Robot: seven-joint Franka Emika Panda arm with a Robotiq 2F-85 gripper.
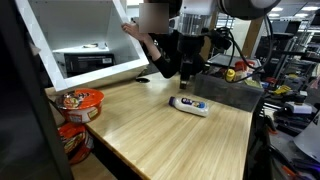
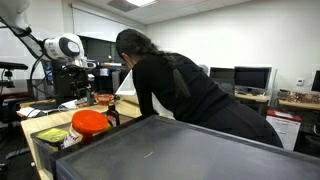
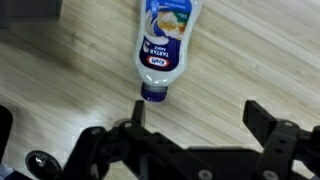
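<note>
A white tartar sauce bottle with a blue label lies on its side on the wooden table; exterior view 1 shows the bottle [image 1: 188, 106] near the table's middle. In the wrist view the bottle [image 3: 165, 38] points its dark cap [image 3: 154, 92] toward my gripper. My fingers stand wide open, and only bare table shows between the fingers. From the side, the gripper [image 1: 188, 82] hangs above the table just behind the bottle, apart from it.
A red-rimmed tub [image 1: 80, 103] stands at the table's left edge. A grey bin [image 1: 222, 92] is behind the bottle on the right. A person [image 2: 165, 75] leans over the far side. The table's front is clear.
</note>
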